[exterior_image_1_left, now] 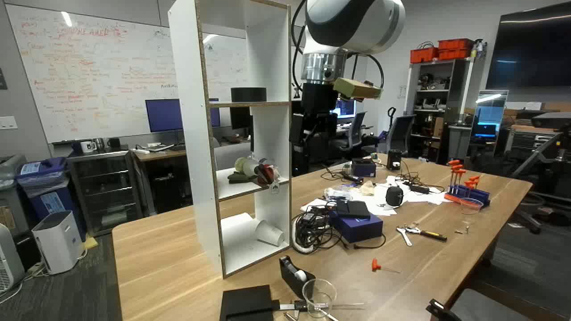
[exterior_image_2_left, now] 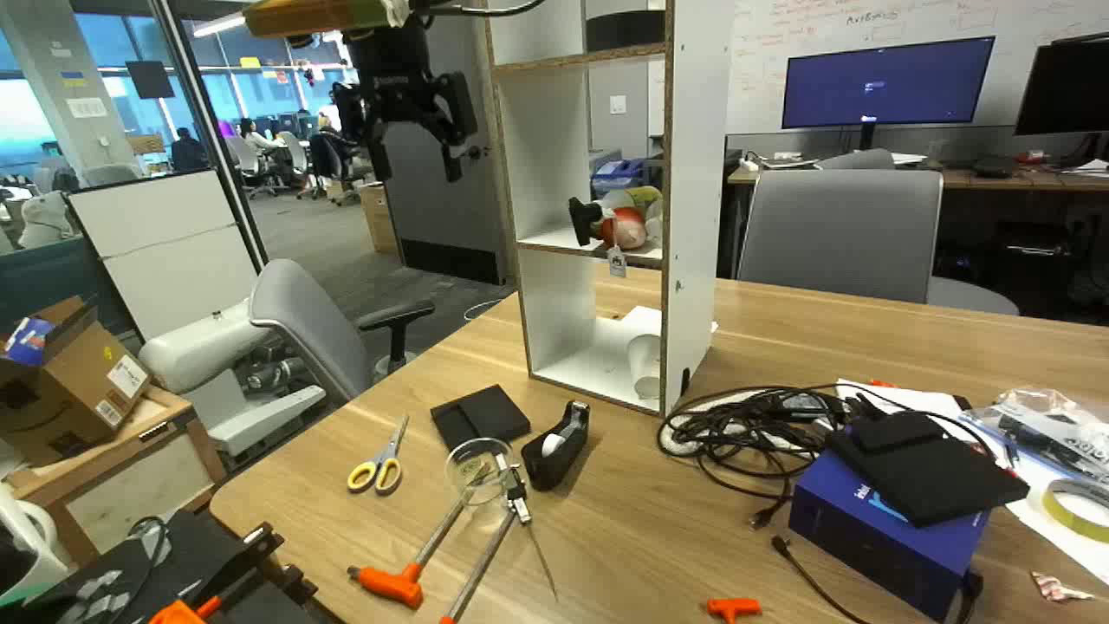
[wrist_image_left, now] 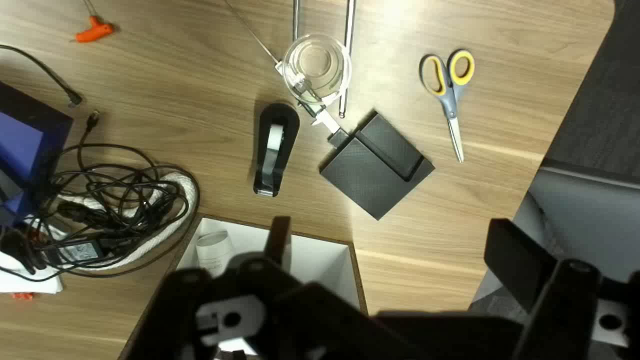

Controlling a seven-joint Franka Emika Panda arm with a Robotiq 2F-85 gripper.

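My gripper (exterior_image_2_left: 418,170) hangs in the air beside the tall white shelf (exterior_image_1_left: 191,133), well above the table. Its fingers stand wide apart with nothing between them; in the wrist view one of the fingers (wrist_image_left: 279,240) overlaps the shelf. A white cup (exterior_image_1_left: 269,233) lies on its side in the bottom compartment. The middle compartment holds several soft-looking items (exterior_image_2_left: 625,225) with a tag hanging off the edge. On a higher board sits a black round object (exterior_image_1_left: 248,94). A black tape dispenser (wrist_image_left: 276,150), a clear cup (wrist_image_left: 316,69) and a black tray (wrist_image_left: 378,168) are on the table below.
Scissors (wrist_image_left: 447,99) lie near the table's edge. Tangled cables (exterior_image_2_left: 743,442) and a blue box (exterior_image_2_left: 884,530) crowd the shelf's other side. Orange-handled tools (exterior_image_2_left: 390,584) and a caliper (exterior_image_2_left: 515,489) are by the clear cup. Bare wood shows around the scissors.
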